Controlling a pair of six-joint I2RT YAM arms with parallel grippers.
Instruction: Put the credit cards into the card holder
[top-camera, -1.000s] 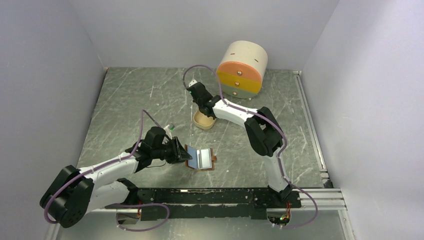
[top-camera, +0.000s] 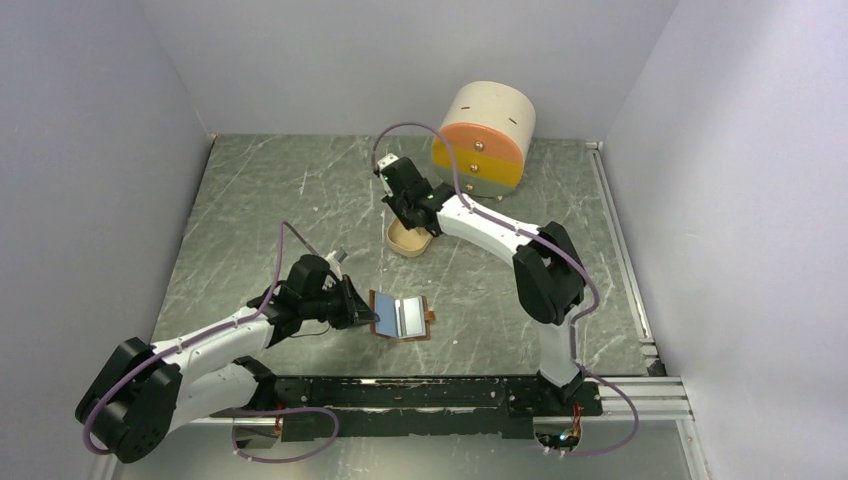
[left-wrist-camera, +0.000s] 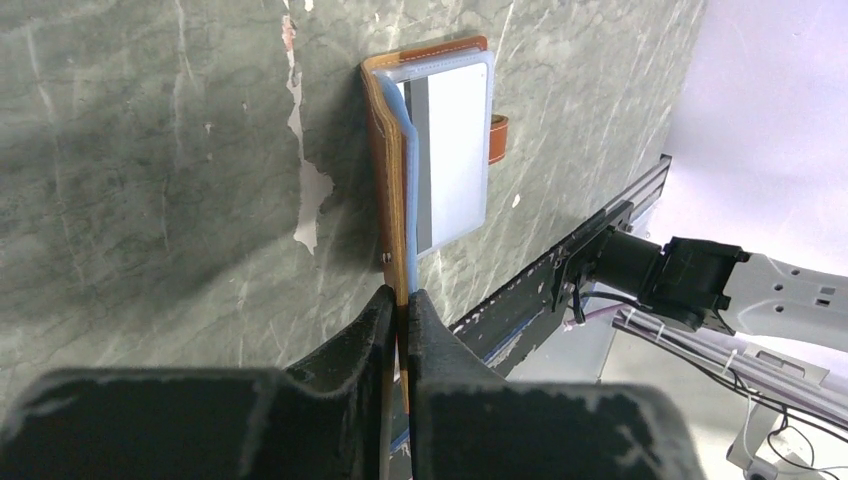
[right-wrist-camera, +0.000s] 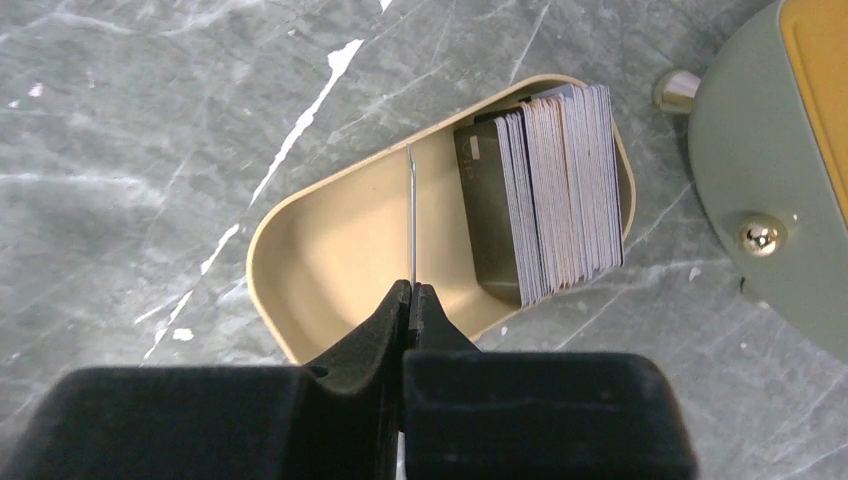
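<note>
An open brown card holder with clear sleeves lies at the front centre; in the left wrist view my left gripper is shut on the edge of its raised cover. At the back centre, a beige tray holds a row of cards at its right end. Over that tray my right gripper is shut, with a thin card seen edge-on between its fingertips, apart from the row.
A rounded cabinet with coloured drawers stands at the back right, close beside the tray. Bare marble table lies to the left and right. Walls enclose the sides and back.
My right arm has shifted a little to the right and its wrist slightly up in the top view. The left gripper is almost unchanged at the card holder.
</note>
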